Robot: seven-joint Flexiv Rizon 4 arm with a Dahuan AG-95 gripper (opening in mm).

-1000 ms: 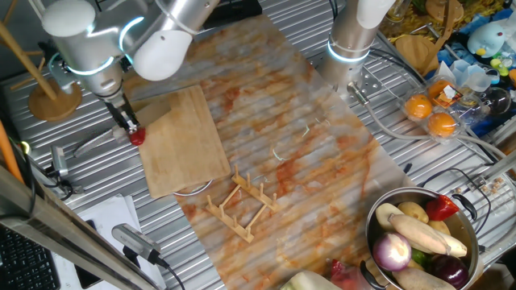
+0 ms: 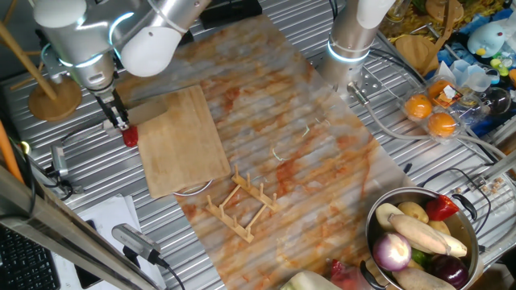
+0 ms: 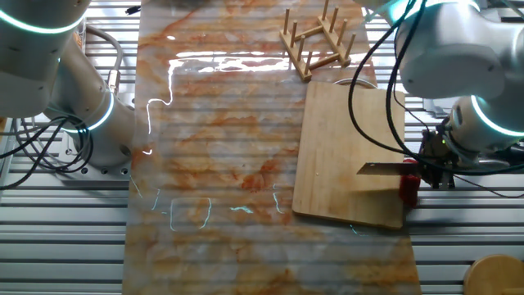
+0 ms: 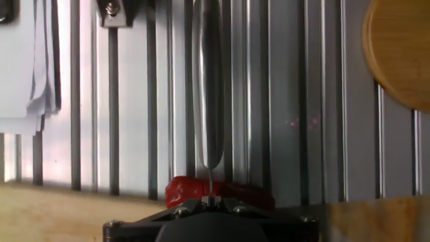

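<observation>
My gripper (image 2: 121, 125) is at the board's left edge in exterior view 1, shut on a metal knife. The knife's blade (image 3: 383, 169) reaches over the wooden cutting board (image 3: 344, 139), and its silver handle (image 4: 209, 87) points away from the board. A thin neck of metal runs between my fingertips in the wrist view. Against the tips is a glossy red lump (image 4: 185, 189); it also shows as a red piece below the gripper in exterior view 2. Whether it is gripped along with the knife or only touches it is unclear.
A wooden peg rack (image 2: 243, 205) stands beyond the board. A steel pot (image 2: 372, 229) filled with vegetables is at the lower right. My own arm's base (image 2: 348, 64) rises behind the marbled mat (image 2: 298, 177), whose middle is clear. A round wooden base (image 4: 403, 50) lies nearby.
My gripper has shifted slightly left in exterior view 1, away from the board's middle. The knife and the red lump have moved with it. Everything else is unmoved.
</observation>
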